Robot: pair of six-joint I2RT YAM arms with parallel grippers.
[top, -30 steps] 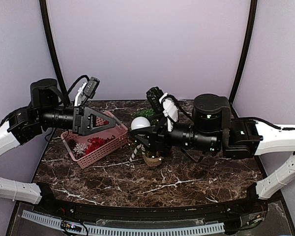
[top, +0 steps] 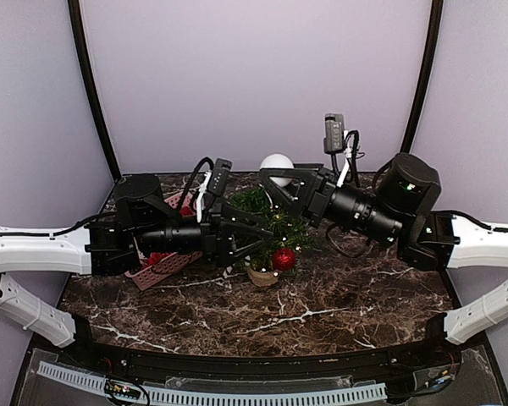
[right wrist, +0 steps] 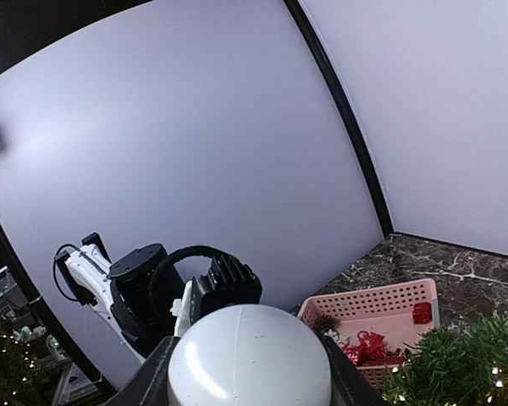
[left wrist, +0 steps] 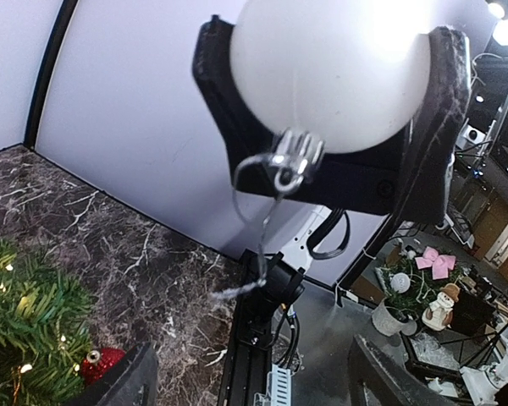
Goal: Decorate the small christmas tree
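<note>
A small Christmas tree [top: 262, 211] with lights stands in a pot [top: 262, 275], a red glittery bauble [top: 284, 259] [left wrist: 98, 365] hanging on it. My right gripper [top: 284, 182] is raised at the tree's top, shut on a white ball [top: 276, 161] [left wrist: 328, 68]; in the left wrist view a silver cap and string dangle from the ball [left wrist: 298, 156]. My left gripper [top: 245, 237] stands open in front of the tree, just lower and left of the ball, nothing between its fingers.
A pink basket [right wrist: 372, 300] of red and other ornaments sits at the left of the marble table, partly behind my left arm. The table's front and right are clear.
My left gripper has moved right and down toward the tree and ball. The right gripper rose with the ball, moving right.
</note>
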